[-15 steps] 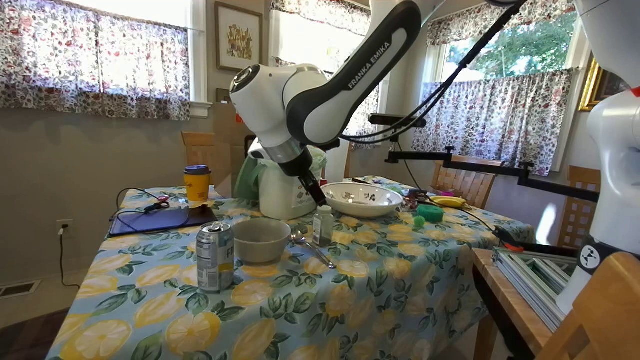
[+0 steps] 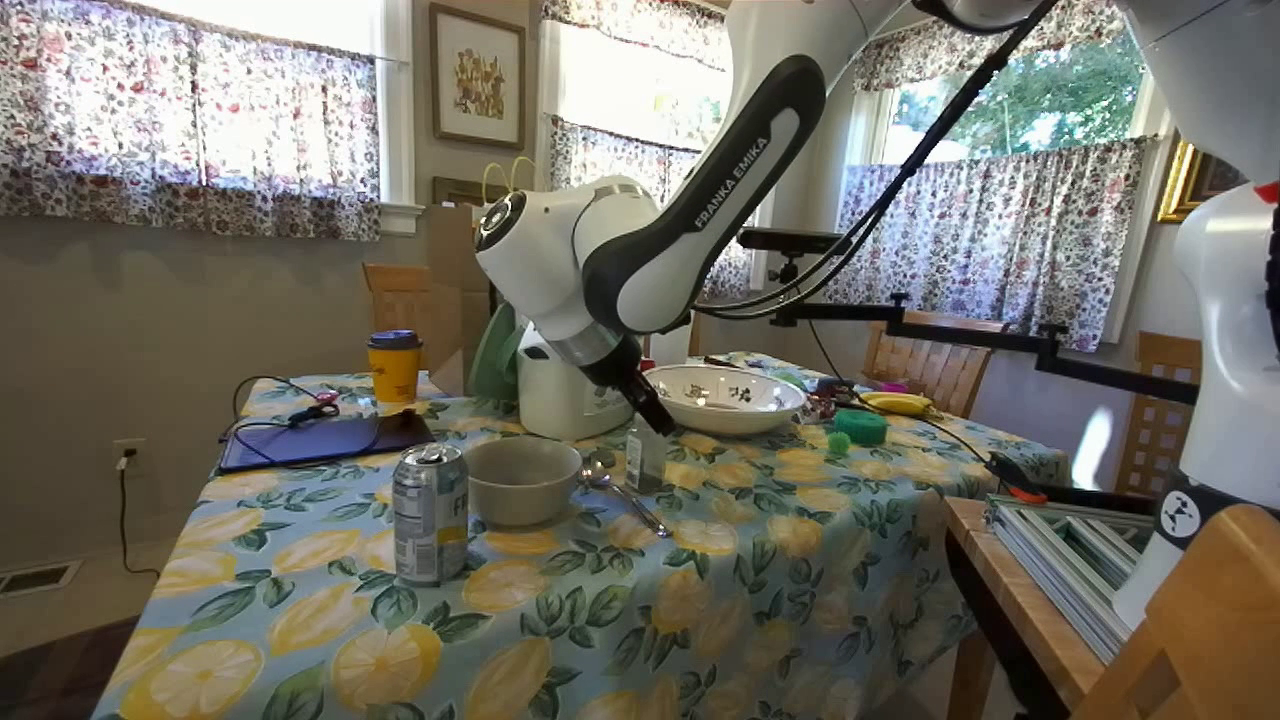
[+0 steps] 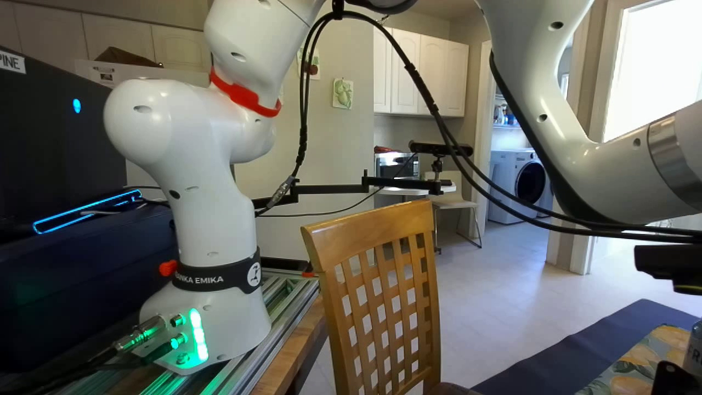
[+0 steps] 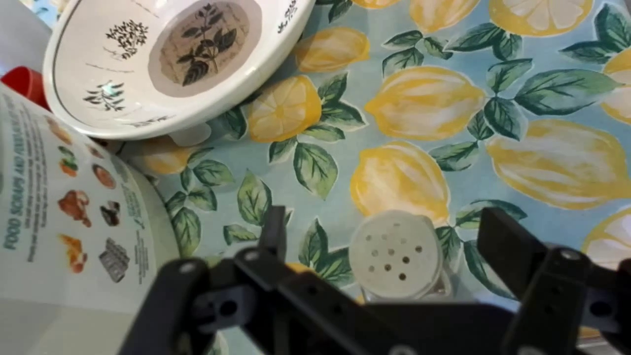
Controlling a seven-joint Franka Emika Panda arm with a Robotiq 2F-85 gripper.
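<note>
A small clear shaker (image 2: 645, 461) stands upright on the lemon-print tablecloth, right of the spoon. From above, its pale perforated cap (image 4: 395, 254) shows between my two dark fingers, with a gap on each side. My gripper is open; the left finger (image 4: 273, 231) and right finger (image 4: 503, 251) stand apart, touching nothing that I can see. In the first exterior view the gripper (image 2: 663, 426) is at the shaker's top and covers its cap. The second exterior view does not show the shaker.
Close behind is a white food-scraps bin (image 2: 564, 390), with a wide patterned bowl (image 2: 726, 402) beside it. A grey bowl (image 2: 522, 482), a spoon (image 2: 636, 504) and a can (image 2: 429, 516) lie to the left and front. The cloth right of the shaker is mostly clear.
My arm has come down and slightly right in the first exterior view. The fingertips were above the shaker's cap and now overlap its top. The shaker stands where it did.
</note>
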